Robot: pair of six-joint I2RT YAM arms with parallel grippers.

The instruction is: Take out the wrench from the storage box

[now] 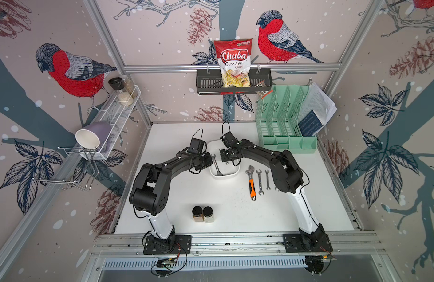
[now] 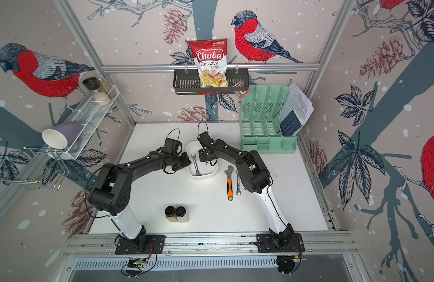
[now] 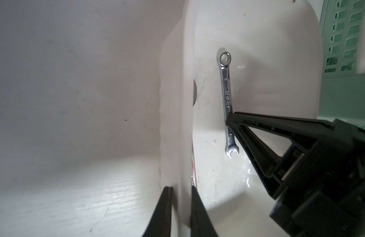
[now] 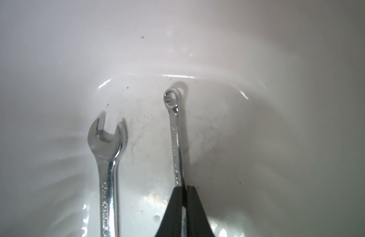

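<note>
The white storage box (image 1: 230, 175) stands mid-table with two wrenches inside. The small wrench lies flat on its floor; the larger wrench (image 4: 107, 177) lies to its left in the right wrist view. My right gripper is down in the box at the small wrench's shank, its fingertips closed on it. From the left wrist view, those tips rest at the shank, with the wrench between them. My left gripper is shut on the box's side wall, one finger on either side of the rim.
Right of the box lie an orange-handled adjustable wrench (image 1: 251, 183) and several plain wrenches (image 1: 260, 182). A green organizer (image 1: 287, 144) stands at the back right. Two black-lidded jars (image 1: 208, 214) stand near the front. The table's right front is clear.
</note>
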